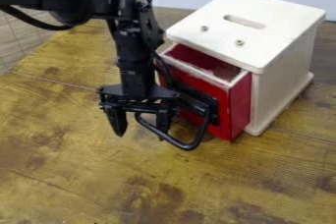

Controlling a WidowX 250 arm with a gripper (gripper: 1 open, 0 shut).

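Note:
A white wooden box (281, 76) with a slotted top stands at the upper right. Its red drawer (231, 105) is pulled partly out toward the left, with a black handle (186, 143) on its front. My black gripper (140, 120) hangs open at the drawer's front, its fingers pointing down beside the handle; whether they touch it I cannot tell.
The worn wooden table (98, 184) is clear in front and to the left. A white wall rises behind the box.

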